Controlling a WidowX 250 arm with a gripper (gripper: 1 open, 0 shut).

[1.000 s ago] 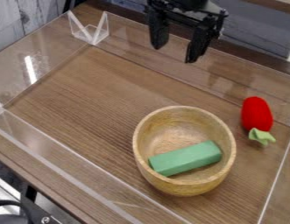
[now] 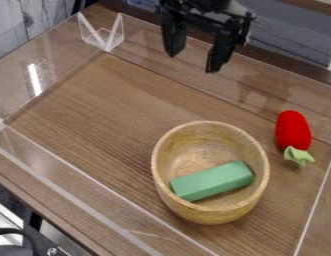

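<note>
My gripper [image 2: 192, 48], black, hangs open over the back middle of the wooden table. Nothing shows between its fingers. A yellow bowl [image 2: 176, 150] stands at the front right with a green block [image 2: 211, 181] lying inside it. A red object with a pale green leafy end [image 2: 293, 131], like a toy vegetable, lies to the right of the bowl.
The left and middle of the table [image 2: 88, 120] are bare wood. Clear plastic or wire pieces [image 2: 104, 32] show at the back left edge. Dark cables lie beyond the table at the lower left.
The gripper has shifted slightly to the left at the back of the table. The bowl, green block and red object have not moved.
</note>
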